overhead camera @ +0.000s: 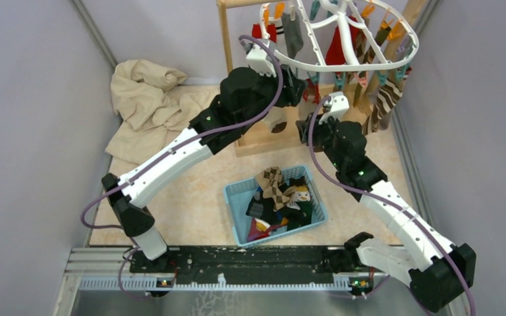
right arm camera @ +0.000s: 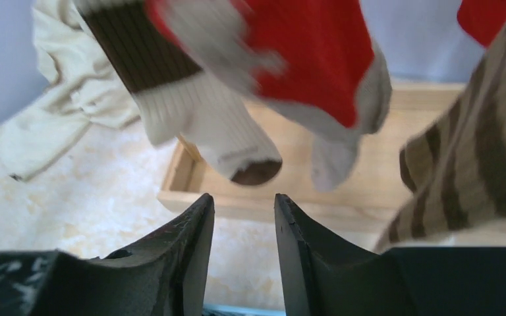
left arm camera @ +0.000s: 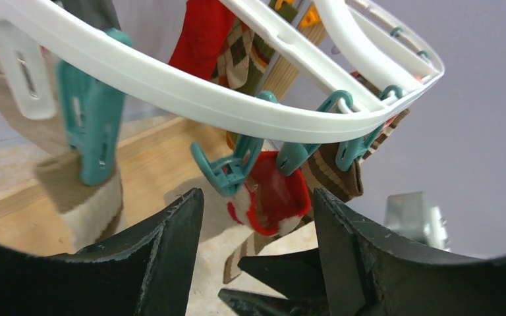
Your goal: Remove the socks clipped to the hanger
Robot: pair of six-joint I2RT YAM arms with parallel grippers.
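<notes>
The white hanger (overhead camera: 342, 66) carries several socks on clips. In the left wrist view, a red-and-white sock (left arm camera: 278, 191) hangs from a teal clip (left arm camera: 230, 172), beyond the fingertips of my left gripper. That gripper's fingers are apart with nothing between them. Below the sock is the right gripper, its dark fingers (left arm camera: 283, 271) parted. The right wrist view has this right gripper open and empty, under the blurred red-and-grey sock (right arm camera: 303, 52). A white sock with a dark patch (right arm camera: 224, 131) hangs nearby, and a brown striped sock (right arm camera: 474, 151) is at right.
The blue basket (overhead camera: 232, 214) on the table holds several socks. Beige cloth (overhead camera: 148, 105) lies at the back left. The hanger's wooden stand (overhead camera: 253, 149) is behind the grippers. Both grippers are close together under the rim.
</notes>
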